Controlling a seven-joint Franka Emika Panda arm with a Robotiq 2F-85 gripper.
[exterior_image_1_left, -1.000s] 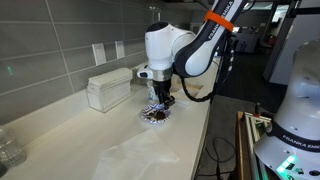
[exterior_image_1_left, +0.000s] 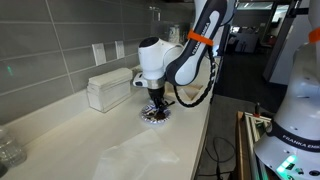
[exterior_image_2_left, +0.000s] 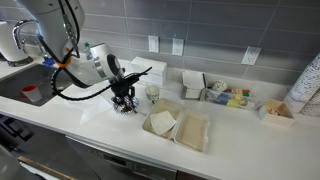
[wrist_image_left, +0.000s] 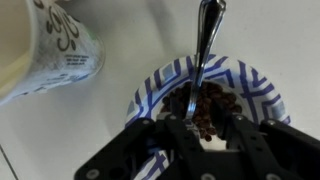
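A bowl (wrist_image_left: 259, 82) with a blue-and-white striped rim holds small brown pieces (wrist_image_left: 172, 101) on the counter. Leaning over its rim is a shiny metal spoon (wrist_image_left: 208, 35), its lower end down among the pieces. My gripper is low over the bowl, fingertips apart, with the spoon's shaft between them. Contact between fingers and spoon is unclear from here. In exterior view 1 the gripper (exterior_image_1_left: 156, 99) sits just above the bowl (exterior_image_1_left: 154, 117), partly covering it; the spoon is hard to make out there.
Close beside the bowl stands a printed white cup (wrist_image_left: 75, 45). Open shallow boxes (exterior_image_2_left: 193, 132) lie to the right in exterior view 2. Further containers (exterior_image_2_left: 229, 97) and a white box (exterior_image_1_left: 108, 89) line the wall. Counter in front is mostly clear.
In exterior view 1 the arm has come down and slightly left, bringing the gripper lower over the bowl. The bowl appears to stay in place.
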